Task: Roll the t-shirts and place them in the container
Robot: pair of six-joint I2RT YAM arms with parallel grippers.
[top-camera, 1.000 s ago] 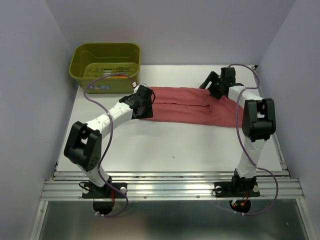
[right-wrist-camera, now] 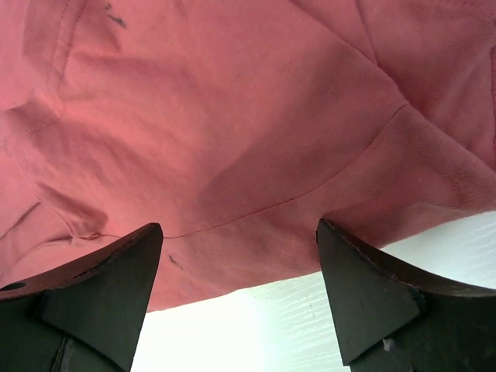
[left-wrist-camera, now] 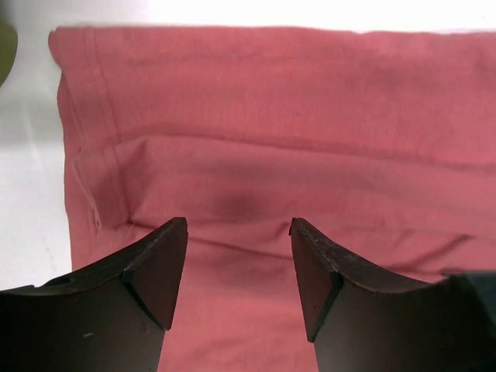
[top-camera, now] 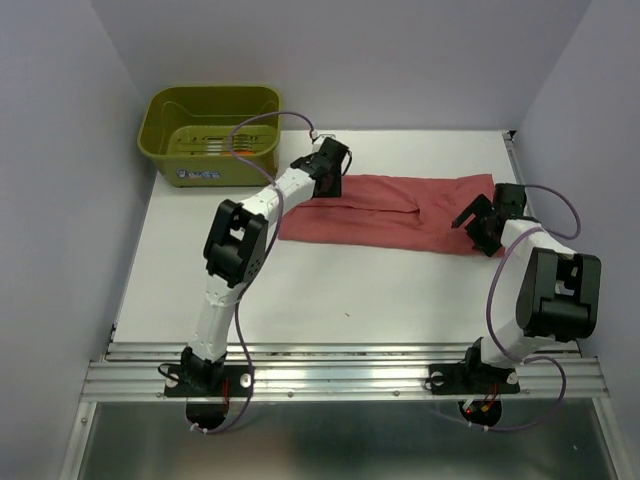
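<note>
A red t-shirt [top-camera: 370,222] lies spread wide across the back half of the white table, with a folded-over strip along its far left part. In the left wrist view the folded cloth [left-wrist-camera: 256,178] shows its hem at the left. My left gripper is open above it, nothing between its fingers. At the shirt's right end hangs my right gripper [top-camera: 470,232], also open. The right wrist view puts its fingers [right-wrist-camera: 116,279] over the near edge of the red fabric [right-wrist-camera: 232,139]; whether they touch it I cannot tell.
A green bin [top-camera: 215,181] stands at the back left, close to the shirt's left end, with something orange inside. The front half of the white table [top-camera: 330,290] is bare. Grey walls rise at both sides and behind.
My left gripper has moved right and away from the front, over the shirt's left part. My right gripper has moved right and toward the front. The shirt looks unmoved.
</note>
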